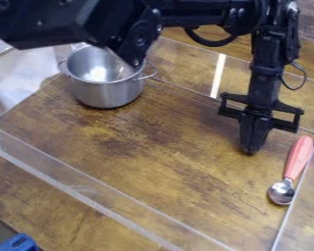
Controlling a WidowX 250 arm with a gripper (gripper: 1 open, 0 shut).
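Observation:
My black gripper [251,142] points down at the right side of the wooden table, its fingertips shut close together low over the surface; nothing shows between them. Just right of and below it lies a scoop or spoon with a pink handle [298,157] and a round steel head [282,193].
A steel pot [105,90] with handles stands at the back left, partly behind my arm. The middle and front of the table [133,167] are bare. A small blue object [19,243] shows at the bottom left corner.

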